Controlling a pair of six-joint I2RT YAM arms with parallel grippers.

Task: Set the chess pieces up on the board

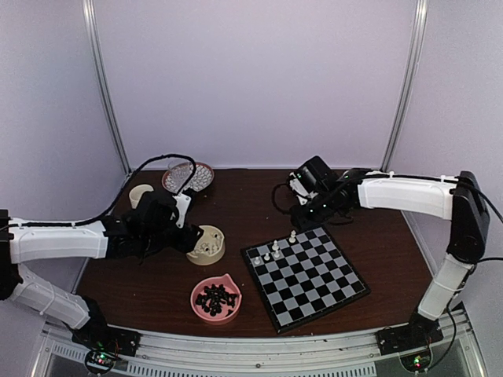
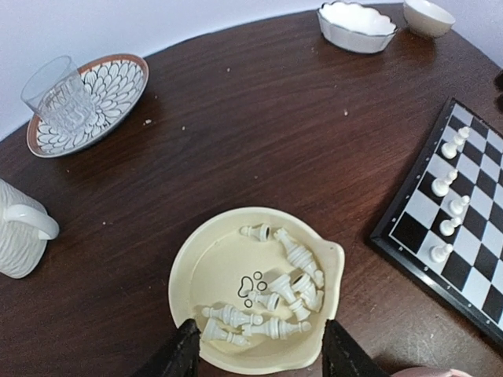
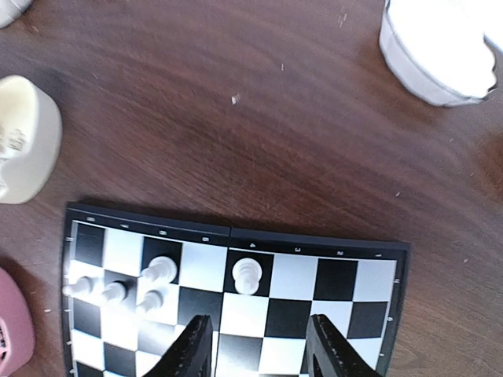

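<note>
The chessboard [image 1: 316, 287] lies on the right of the table with several white pieces standing near its left and far edges. One white piece [image 3: 247, 275] is upright on a far-edge square, just ahead of my right gripper, which is open and empty above the board. More white pieces [image 2: 271, 327] lie jumbled in the cream bowl [image 2: 185, 263]. My left gripper hangs over that bowl's near side, open, with no piece gripped. Black pieces [image 1: 214, 298] fill the pink bowl [image 1: 228, 316].
At the back left stands a patterned plate [image 2: 130, 98] with a clear glass [image 2: 59, 98] on it; a white mug [image 2: 20, 232] is nearby. A white scalloped bowl [image 2: 356, 39] sits farther back. Bare tabletop [image 2: 236, 141] separates these from the cream bowl and board.
</note>
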